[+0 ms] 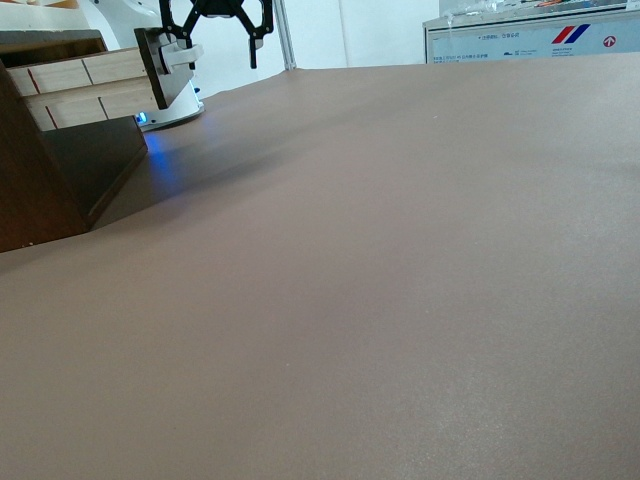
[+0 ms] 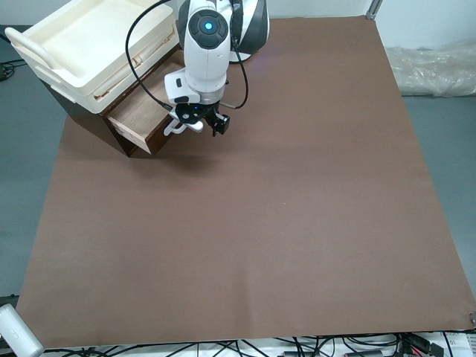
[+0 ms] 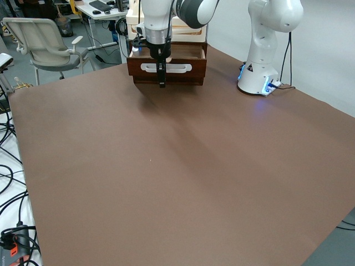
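Observation:
The white arm reaches to the wooden drawer box (image 2: 104,132), whose drawer (image 2: 137,115) is pulled out. My black gripper (image 2: 219,128) hangs just in front of the drawer in the left view. In the top view the gripper (image 1: 210,45) is high beside the drawer front (image 1: 152,65), its two fingers apart. In the right view the gripper (image 3: 161,77) overlaps the drawer's white handle (image 3: 181,68); whether it touches it, I cannot tell. Nothing shows between the fingers.
A white plastic tray (image 2: 89,41) sits on top of the drawer box. The brown table (image 2: 253,238) is bare. Cables (image 3: 11,183) run along its edge.

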